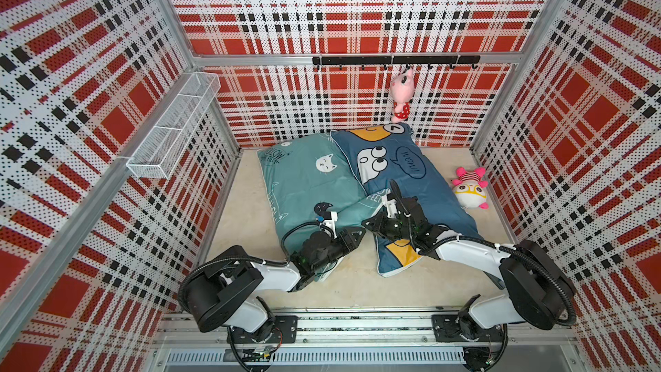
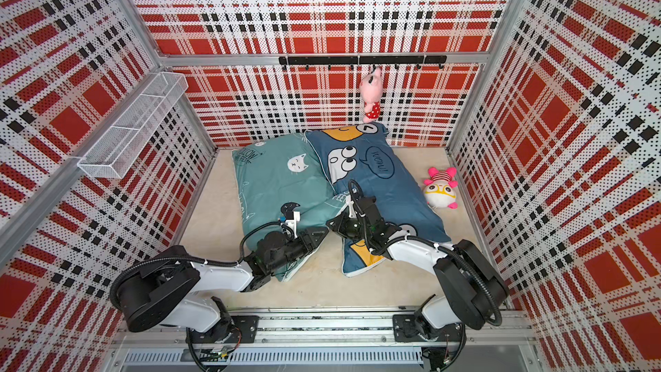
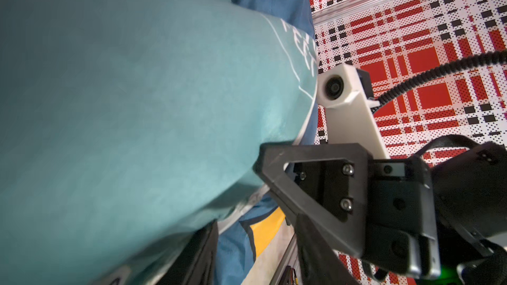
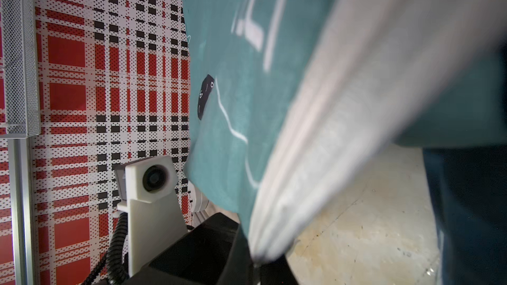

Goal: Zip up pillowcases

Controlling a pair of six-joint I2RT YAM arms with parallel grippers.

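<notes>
A teal pillowcase lies left of a blue pillowcase. My right gripper is shut on the teal pillowcase's white hem, pulling it taut at the near right edge. My left gripper is just left and nearer, part open at that same edge; in the left wrist view the white edge runs behind its fingertips, and whether cloth lies between them is unclear. No zipper slider can be made out.
A plush toy lies at the right; a pink one hangs from the back rail. A wire basket is on the left wall. Bare surface shows at the left.
</notes>
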